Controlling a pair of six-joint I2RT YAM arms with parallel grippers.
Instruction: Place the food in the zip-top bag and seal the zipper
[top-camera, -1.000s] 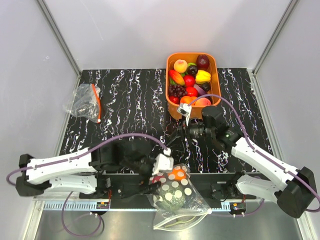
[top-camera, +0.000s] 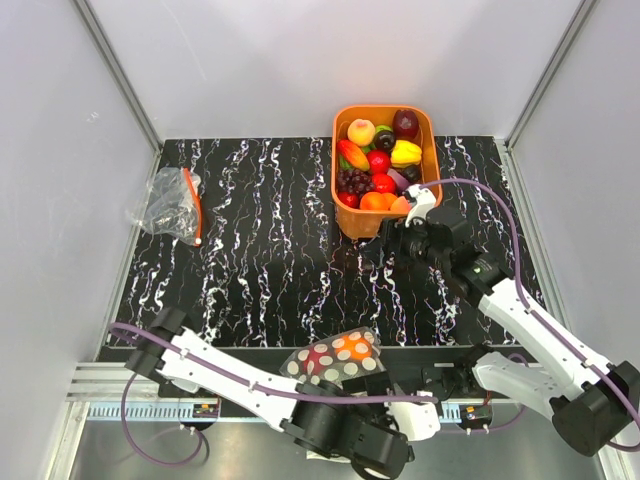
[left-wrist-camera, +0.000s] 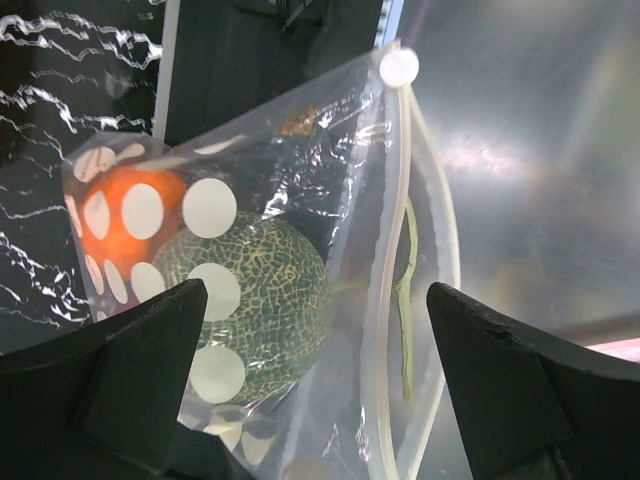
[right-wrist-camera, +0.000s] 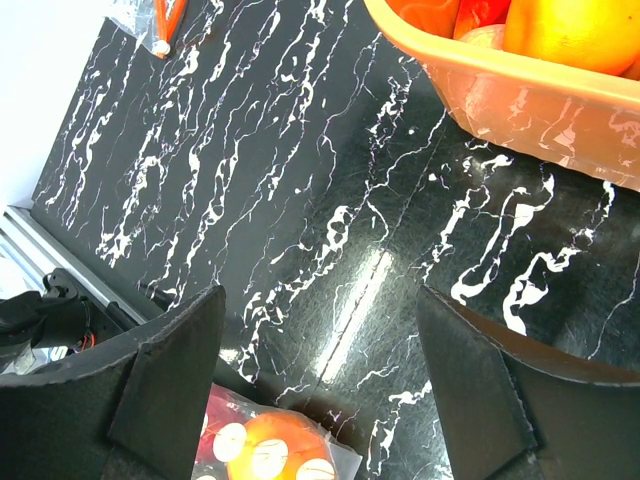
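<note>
A clear zip bag with white dots (left-wrist-camera: 221, 292) lies at the table's front edge, partly under my left arm in the top view. Inside it are an orange item (left-wrist-camera: 130, 215) and a round green netted one (left-wrist-camera: 262, 300). Its zipper side (left-wrist-camera: 385, 270) is parted, a gap showing between the two strips. My left gripper is open above this zipper end, holding nothing. My right gripper stands part open over bare table, in front of the orange bin (top-camera: 357, 222) of fruit and vegetables, nothing between its fingers.
Another clear bag with an orange zipper strip (top-camera: 196, 205) lies flat at the table's left. The bin's front wall is close to the right gripper. The middle of the black marbled table (top-camera: 265, 240) is free.
My left arm has swung toward the front and right, now covering the bag's zipper end in the top view. The right gripper has shifted slightly right. The bag looks to lie in place.
</note>
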